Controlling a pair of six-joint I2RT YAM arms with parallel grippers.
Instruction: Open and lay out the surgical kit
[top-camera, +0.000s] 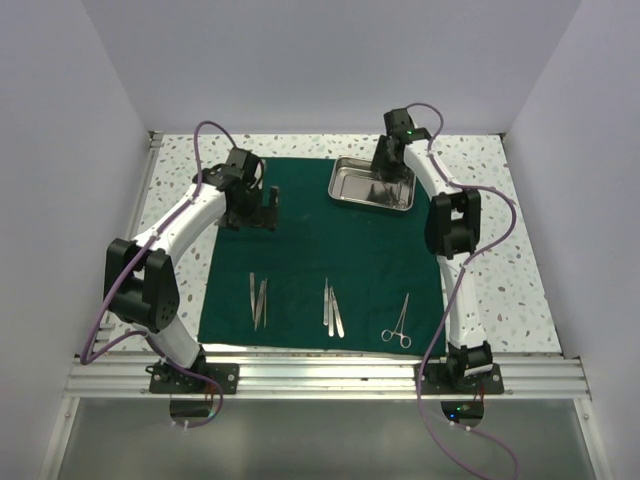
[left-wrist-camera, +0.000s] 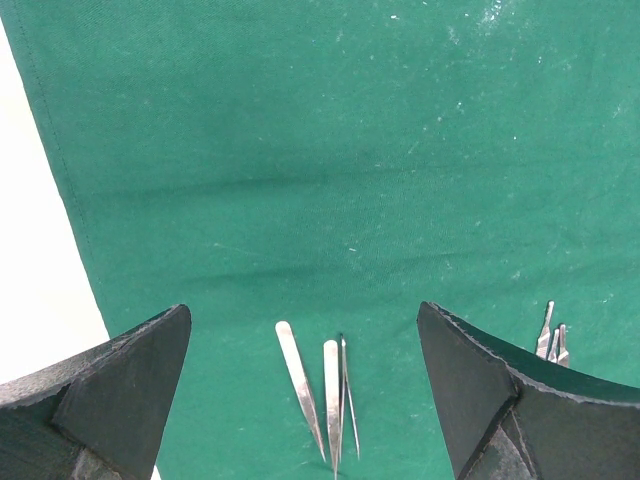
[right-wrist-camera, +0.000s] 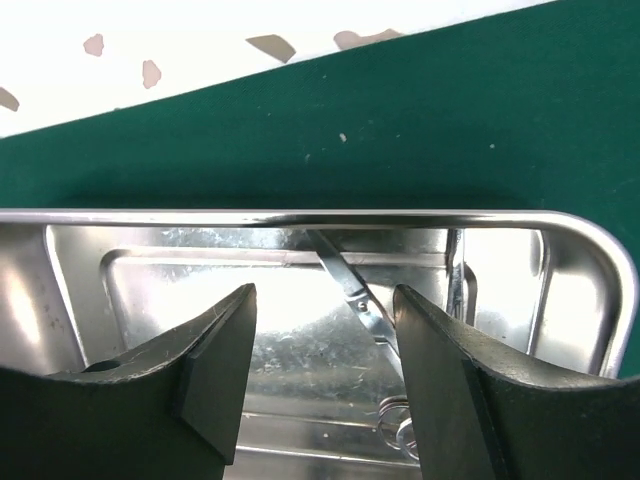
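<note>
In the top view the metal tray (top-camera: 352, 190) lies at the back right of the green cloth (top-camera: 300, 240). Over the tray's right half is my right gripper, its fingers apart and nothing between them. A hinged, ring-handled instrument (right-wrist-camera: 355, 292) lies in the tray, partly behind the right-hand finger; a second metal instrument (right-wrist-camera: 456, 270) is mostly hidden there. My left gripper (top-camera: 251, 217) hovers open and empty over the cloth's back left. Laid on the cloth are slim instruments at left (top-camera: 258, 303) and middle (top-camera: 332, 308), and ring-handled scissors or a clamp (top-camera: 399, 325) at right.
The speckled table (top-camera: 500, 290) borders the cloth on its sides and back. Bare cloth fills the middle, between the tray and the front instruments. The tray's raised rim (right-wrist-camera: 300, 218) stands just beyond the right fingers.
</note>
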